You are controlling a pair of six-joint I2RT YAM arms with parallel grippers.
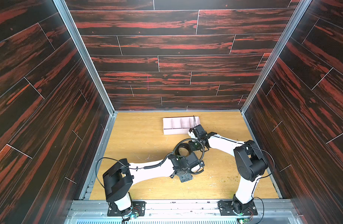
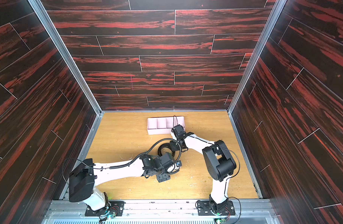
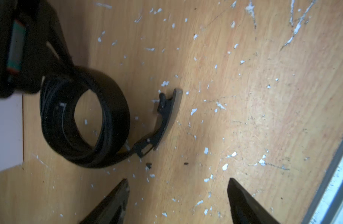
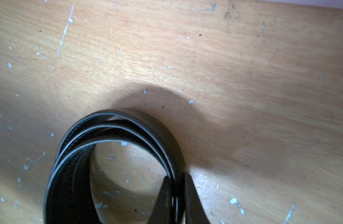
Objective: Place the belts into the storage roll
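A black belt, coiled in several loops, rests on or just over the wooden table. On one side of the coil, my right gripper is shut with the belt's layers pinched between its fingers. In the left wrist view the coil stands at left, and the belt's loose end with the buckle sticks out from it. Below that end, my left gripper has its fingers spread with only table between them. The storage roll appears as a pale pink divided tray behind the coil; its compartments look empty where visible.
The black cable loop of the left arm arches across the coil in the top views. The right arm reaches in from the right, close to the tray's right end. Bare table lies to the left.
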